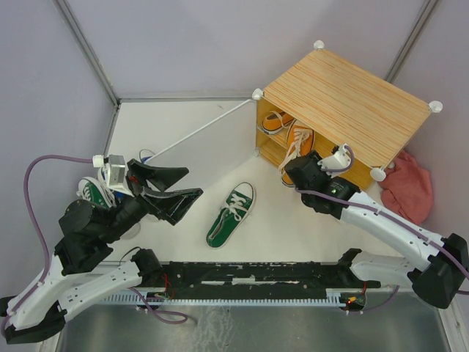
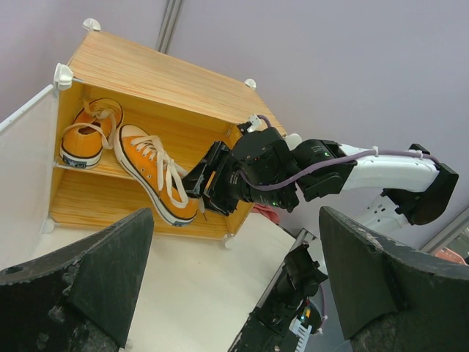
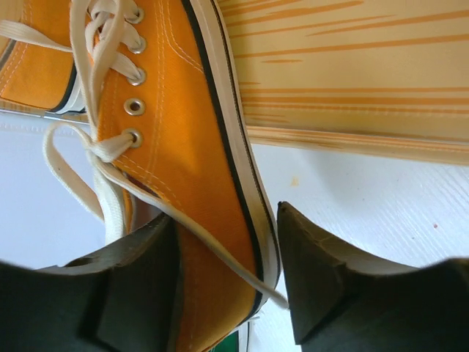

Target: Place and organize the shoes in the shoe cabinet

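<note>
An orange shoe (image 2: 150, 165) with white laces slants over the front of the cabinet's (image 1: 348, 103) shelf, one end up on the shelf and the other hanging below its edge. Around this lower end is my right gripper, its fingers apart; whether both press on the shoe is unclear. A second orange shoe (image 2: 94, 132) rests on the upper shelf at the left. My left gripper (image 1: 192, 189) stands open and empty, away from the cabinet. One green shoe (image 1: 231, 214) lies on the white floor between the arms.
Behind the left arm sits another green shoe (image 1: 94, 191), partly hidden. The white door panel (image 1: 212, 143) swings out from the cabinet's left side. A pink cloth (image 1: 407, 187) lies right of the cabinet. The lower shelf (image 2: 102, 202) looks empty where visible.
</note>
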